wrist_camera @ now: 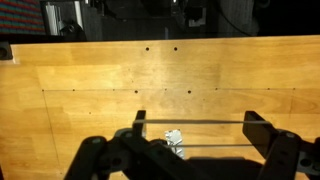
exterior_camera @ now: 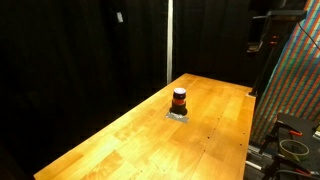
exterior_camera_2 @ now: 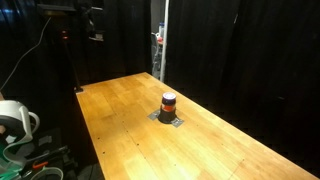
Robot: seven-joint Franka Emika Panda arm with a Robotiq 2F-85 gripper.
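Note:
A small dark cylinder with an orange-red band and a pale top (exterior_camera: 179, 97) stands upright on the wooden table (exterior_camera: 130, 138). Silver material (exterior_camera_2: 178, 122) shows around its foot. In the wrist view, a silver patch (wrist_camera: 173, 137) lies on the wood beyond my gripper; the cylinder cannot be made out there. My gripper is open, its black fingers wide apart, one finger (wrist_camera: 139, 121) at the left. Thin pale lines run across between the fingers; I cannot tell what they are. The table lies well below the gripper.
Most of the tabletop is bare. Black curtains (exterior_camera_2: 240, 70) hang behind it. Cables and tools (exterior_camera: 292, 150) lie beside the table at the right in exterior view 1. A striped cloth (exterior_camera: 300, 85) hangs there too.

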